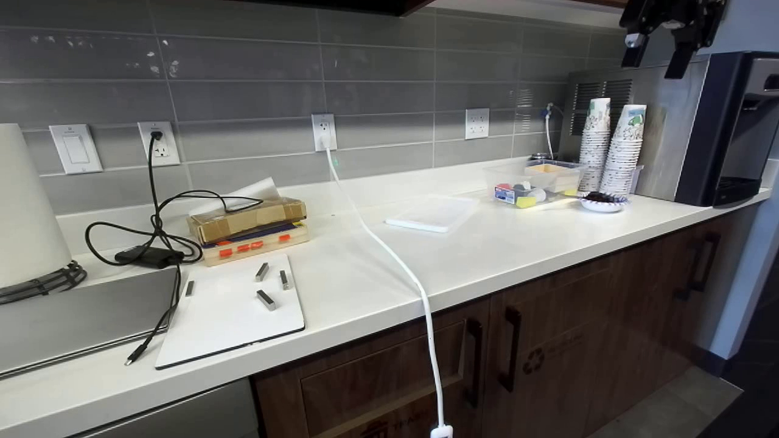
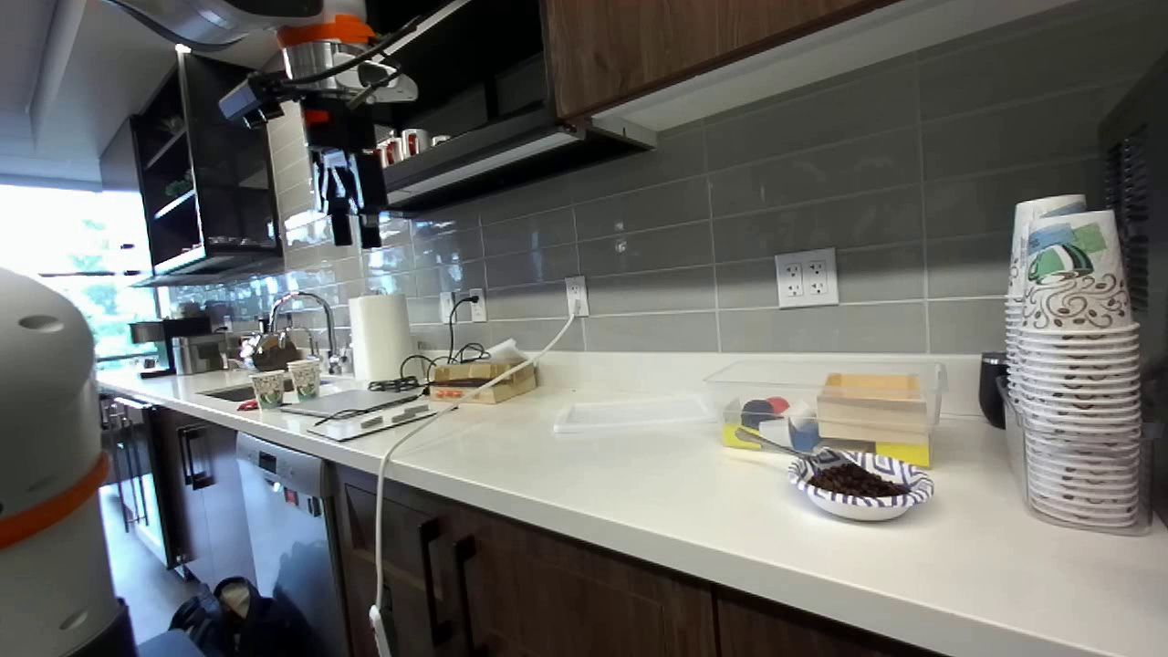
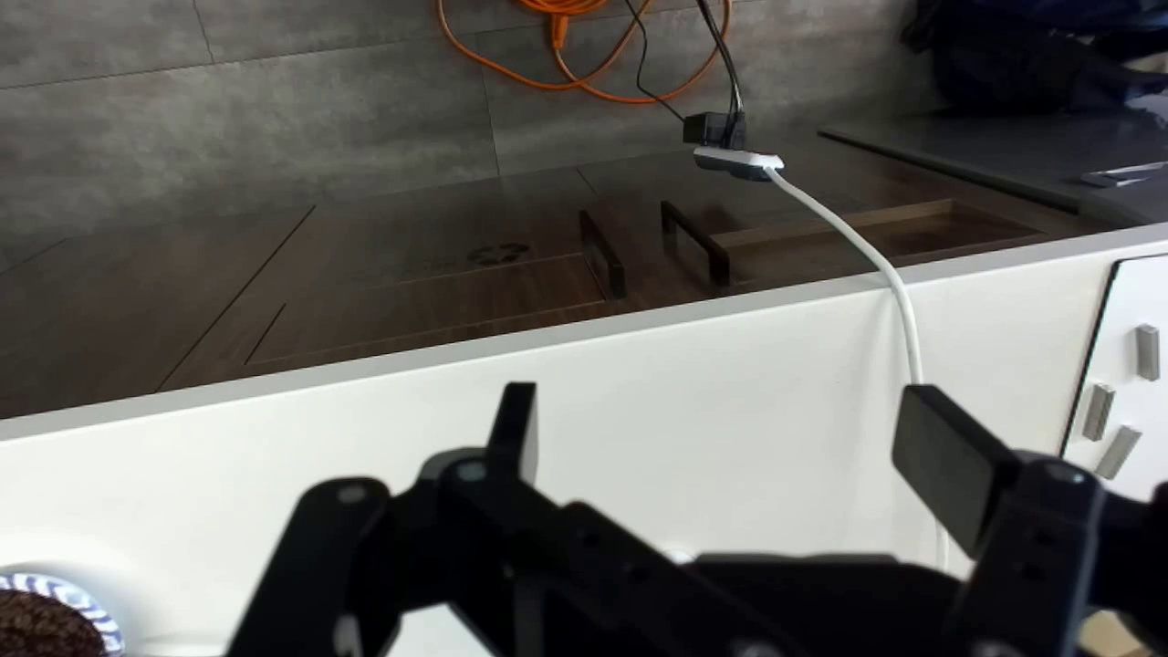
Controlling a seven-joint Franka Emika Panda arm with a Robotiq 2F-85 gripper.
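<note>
High above the counter hangs my gripper, its two fingers wide apart and nothing between them. In exterior view 1 only its lower part [image 1: 657,62] shows, at the top right corner. A patterned bowl [image 2: 860,485] of dark brown bits stands on the counter, with a spoon [image 2: 772,443] leaning towards it. Behind it is a clear plastic bin [image 2: 827,405] holding several coloured items and a light wooden-looking block. A flat white or clear lid [image 1: 431,214] lies left of the bin. Several small metal bars [image 1: 266,299] rest on a white board [image 1: 234,328].
Stacked paper cups [image 2: 1079,383] stand at the right end beside the dark dispenser [image 1: 730,131]. A white cable [image 1: 387,252] crosses the counter and hangs over its front edge. Boxes [image 1: 252,222] and a laptop [image 1: 80,314] occupy the left. Mid-counter is mostly clear.
</note>
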